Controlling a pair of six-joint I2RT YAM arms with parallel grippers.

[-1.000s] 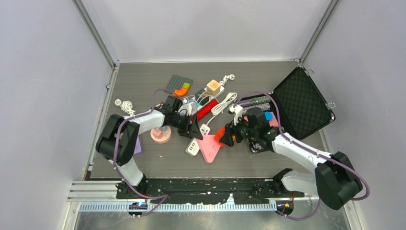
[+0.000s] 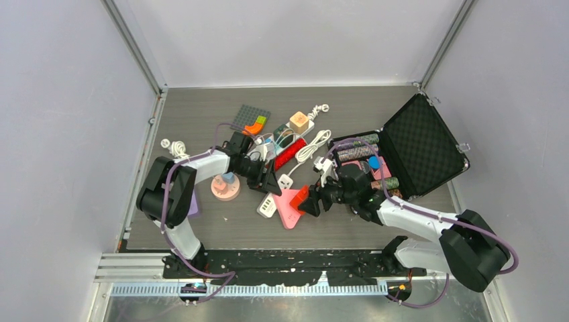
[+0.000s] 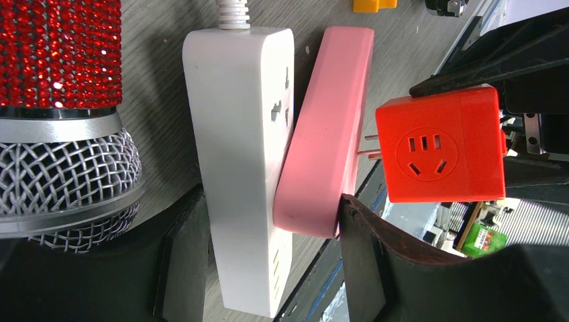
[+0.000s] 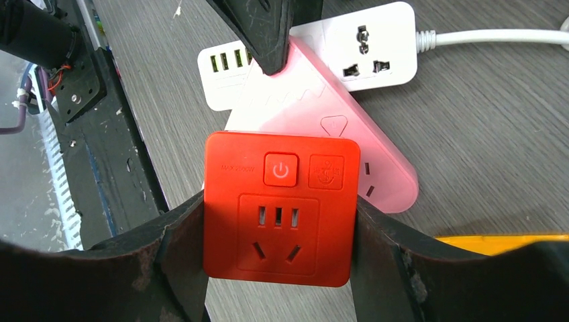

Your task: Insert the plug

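My right gripper (image 2: 307,204) is shut on a red cube plug, whose prongs point toward a pink triangular socket block in the left wrist view; part of the prongs shows between the two. The pink block lies against a white power strip (image 3: 228,134). My left gripper reaches around the white strip and the pink block, its fingers at their lower ends, the right finger touching the pink block. In the right wrist view the red plug covers part of the pink block's face, with some slots showing beside it.
A red glittery microphone (image 2: 288,152) and coiled white cable (image 2: 312,144) lie behind. An open black case (image 2: 429,141) with cylinders is at right, a round peach item (image 2: 225,191) at left. The front middle table is fairly clear.
The red plug and right gripper moved slightly toward the front and left over the last second. The pink block and white strip shifted slightly left; the left gripper moved little.
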